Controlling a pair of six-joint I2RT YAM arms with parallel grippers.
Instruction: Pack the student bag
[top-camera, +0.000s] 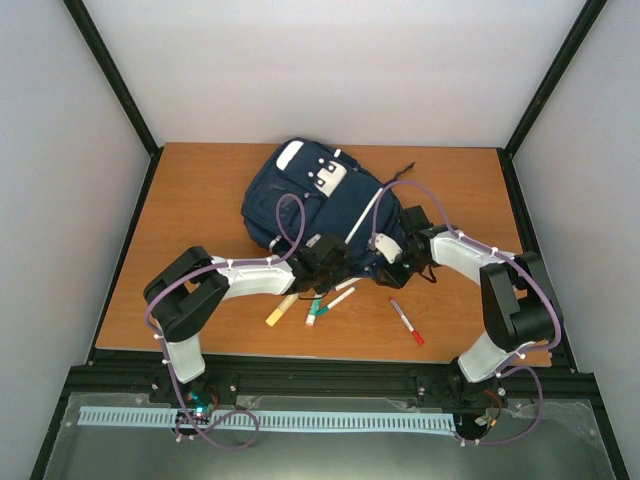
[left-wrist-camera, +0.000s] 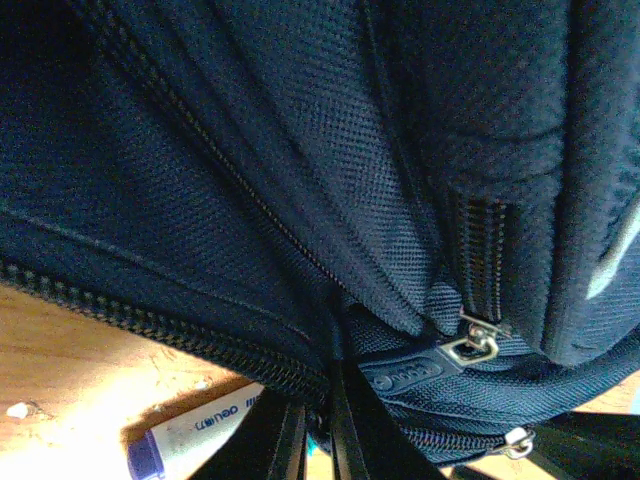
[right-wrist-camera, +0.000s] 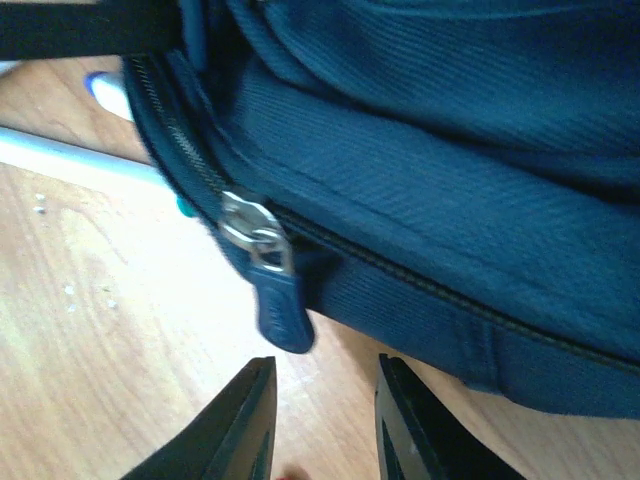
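The dark blue backpack (top-camera: 310, 190) lies at the middle of the table, its lower end between my two arms. In the left wrist view my left gripper is shut, and the bag's zippered edge (left-wrist-camera: 200, 340) runs in folds to its fingertips, pinched there. My right gripper is part open with nothing between its fingers. Just beyond its fingertips a zipper's blue fabric pull (right-wrist-camera: 282, 315) hangs from a metal slider (right-wrist-camera: 250, 222), apart from both fingers. Both grippers' tips are hard to make out from above.
In front of the bag lie a yellow marker (top-camera: 280, 313), a green-and-white marker (top-camera: 313, 311) and a white pen with a teal end (top-camera: 338, 300). A red-and-white marker (top-camera: 407, 322) lies further right. The table's left, right and front left are clear.
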